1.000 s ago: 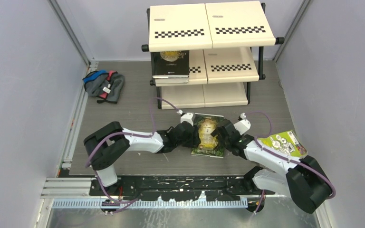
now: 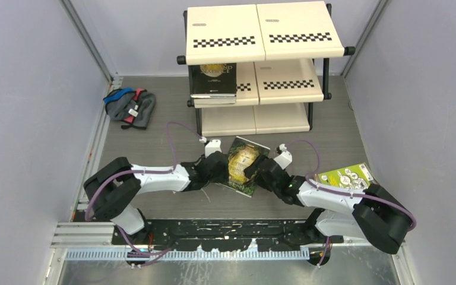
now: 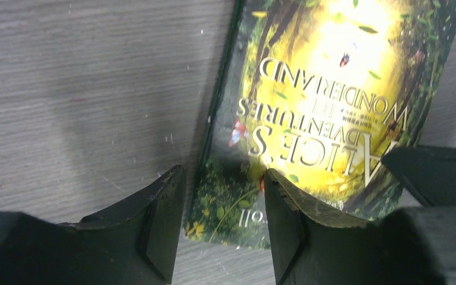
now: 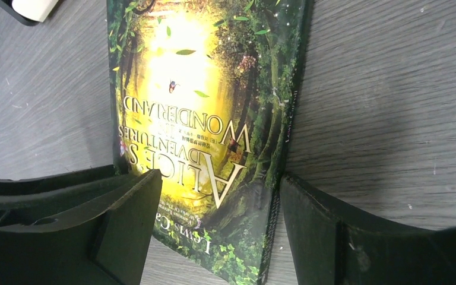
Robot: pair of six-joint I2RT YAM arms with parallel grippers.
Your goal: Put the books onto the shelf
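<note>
The book "Alice's Adventures in Wonderland" [image 2: 243,161] lies flat and slanted on the floor, between my two grippers. In the left wrist view my left gripper is open at the book's lower corner, one finger beside the edge and the other over the cover. My right gripper is at the opposite side, its fingers apart; one overlaps the cover, the other sits by the outer edge. Dark books [image 2: 214,80] rest on the left of the middle shelf. A green picture book [image 2: 345,178] lies at right, partly hidden by the right arm.
The cream rack [image 2: 282,120] with several shelves stands behind the book. A grey bag [image 2: 132,108] lies at the back left. Free floor [image 2: 160,142] shows left of the rack.
Both grippers have shifted left, and the book has moved left with them. It has also turned from nearly straight to slanted, its lower end swinging left.
</note>
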